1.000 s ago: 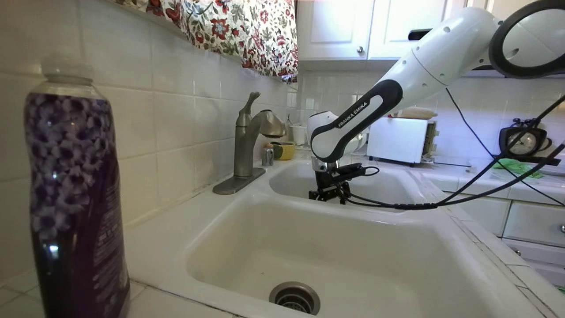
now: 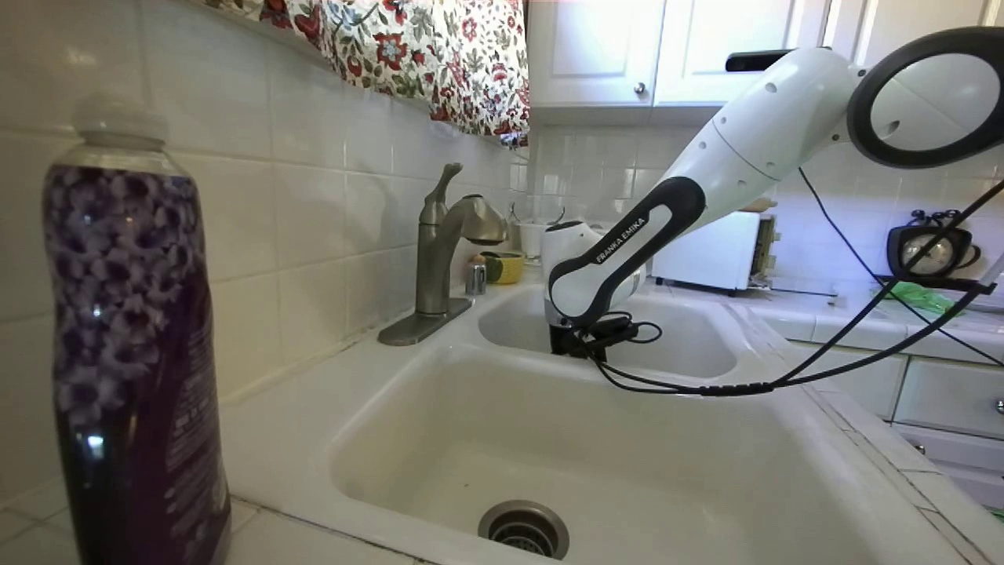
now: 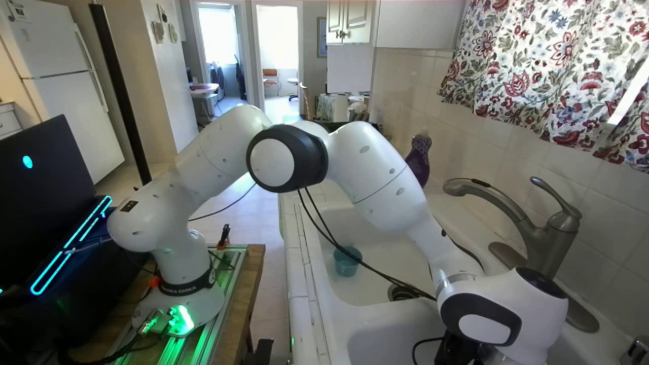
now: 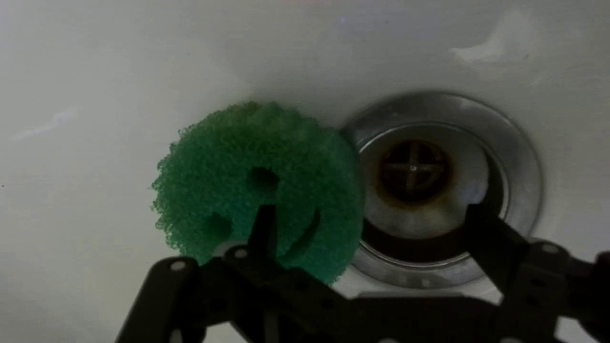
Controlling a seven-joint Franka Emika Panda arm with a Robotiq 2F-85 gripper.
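Down in the far sink basin, a round green sponge (image 4: pixel 257 154) with two eye holes and a smile slit lies beside the metal drain (image 4: pixel 520 171), its right edge against the drain's rim. My gripper is open above them in the wrist view. One finger (image 4: pixel 264 228) overlaps the sponge's lower part, and the other reaches over the drain's lower right. Nothing is held between them. In exterior view 1 the gripper's tips are hidden behind the divider between the basins; the sponge does not show there.
The faucet (image 2: pixel 433 273) stands on the wall side, close to the arm. A purple bottle (image 2: pixel 136 377) is at the near left corner. The near basin (image 2: pixel 565 452) looks empty in exterior view 1, while exterior view 2 shows a blue cup (image 3: pixel 347 261) in it. Cables hang across the sink.
My arm has lowered into the far basin, and the gripper, earlier visible above the divider, has sunk mostly behind it. The cables moved with it. Bottle and faucet are unchanged.
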